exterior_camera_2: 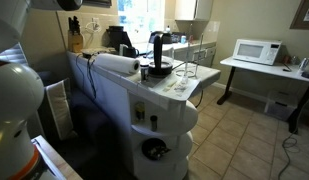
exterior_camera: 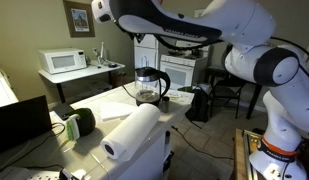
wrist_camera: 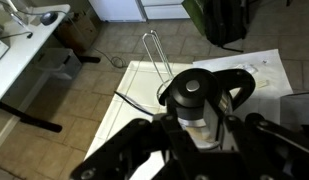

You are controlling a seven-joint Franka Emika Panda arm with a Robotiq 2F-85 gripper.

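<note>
A white roll point(exterior_camera: 131, 132) lies on its side on the white counter. In exterior view 2 the same roll point(exterior_camera_2: 116, 64) rests near the counter's left end, apart from the arm. Dark parts of my gripper fill the bottom of the wrist view, above the counter; how far its fingers stand apart is hard to make out against the black things there. Nothing white hangs from the gripper. A black-handled clear pot point(exterior_camera: 147, 84) stands behind the roll, seen from above as a dark round lid point(wrist_camera: 192, 90) in the wrist view.
Flat white paper point(exterior_camera: 116, 108) lies on the counter behind the roll. A black rounded object point(exterior_camera: 84, 121) and a dark screen point(exterior_camera: 22, 132) are at the left. A white microwave point(exterior_camera: 62, 60) stands on a far table. Floor is open beyond the counter.
</note>
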